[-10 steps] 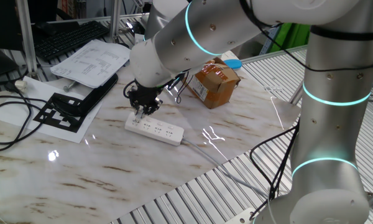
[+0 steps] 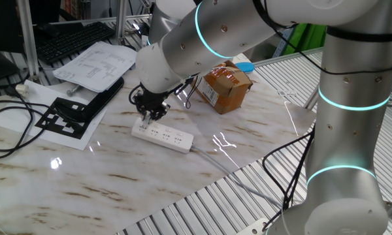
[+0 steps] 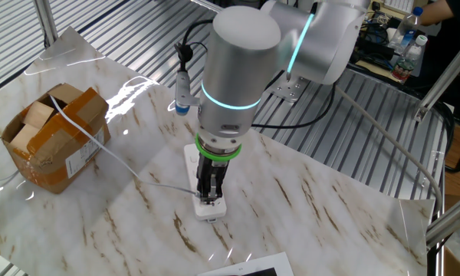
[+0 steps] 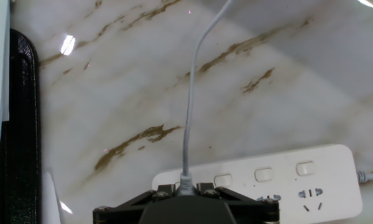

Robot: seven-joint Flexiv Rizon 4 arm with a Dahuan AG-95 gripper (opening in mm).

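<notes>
A white power strip [image 2: 162, 134] lies flat on the marble-patterned table, with a row of sockets on top. At its end away from the strip's own cord, my gripper [image 2: 146, 120] points down right over the last socket. In the wrist view the fingertips close in from both sides on a plug [image 4: 185, 182], from which a thin grey cable [image 4: 189, 112] runs away across the table. The gripper looks shut on this plug. Its body is mostly hidden by the fingers, so how deep it sits in the socket cannot be seen.
An open cardboard box [image 3: 55, 138] stands on the table, the thin cable crossing over it. Papers [image 2: 95, 66], a black case [image 2: 104, 104] and a printed marker sheet [image 2: 64, 117] lie on the strip's other side. The table's front is clear.
</notes>
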